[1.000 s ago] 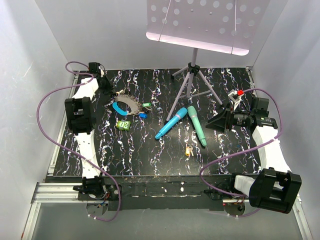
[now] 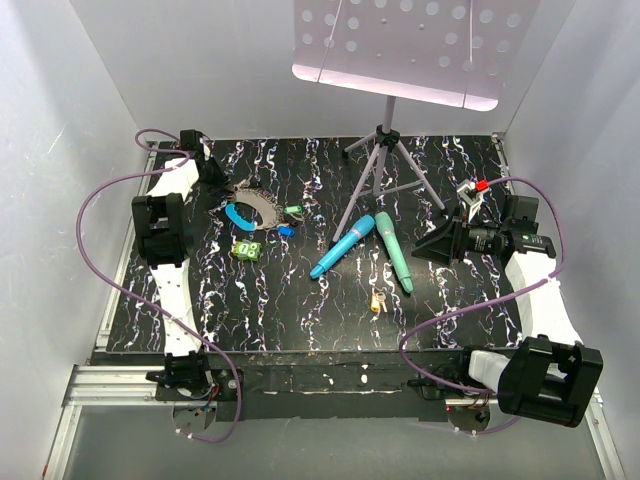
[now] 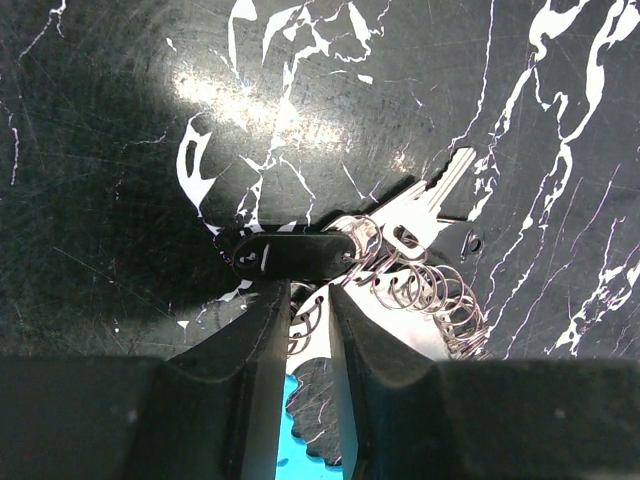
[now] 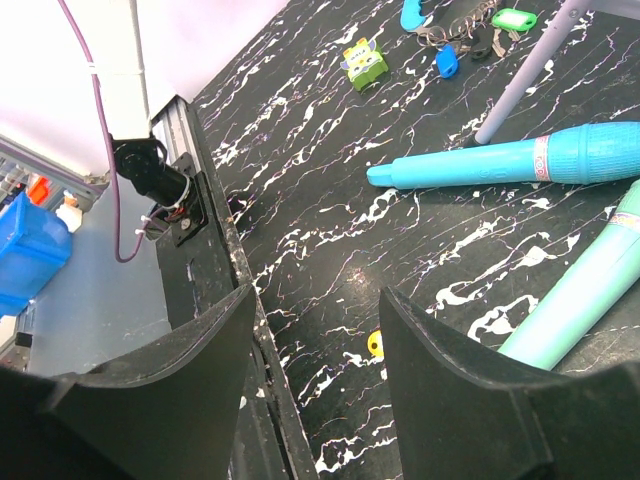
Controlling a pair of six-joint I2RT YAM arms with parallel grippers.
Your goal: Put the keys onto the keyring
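A large keyring, a curved metal plate edged with many small rings, has a blue handle and lies at the left of the table. In the left wrist view, a black key tag and silver keys rest against its rings. Whether they are threaded on cannot be told. My left gripper is part open over the ring edge, a ring showing in its gap, the tag just beyond its tips. Far off at the right, my right gripper stands open and empty.
Green and blue tags lie by the keyring, a green toy block below. Blue and green microphones lie mid-table under a music stand. Yellow-tagged keys lie near the front.
My left arm has shifted slightly to the right and toward the front. Something dark now shows at the keyring's upper edge beside the left gripper. The right arm is still.
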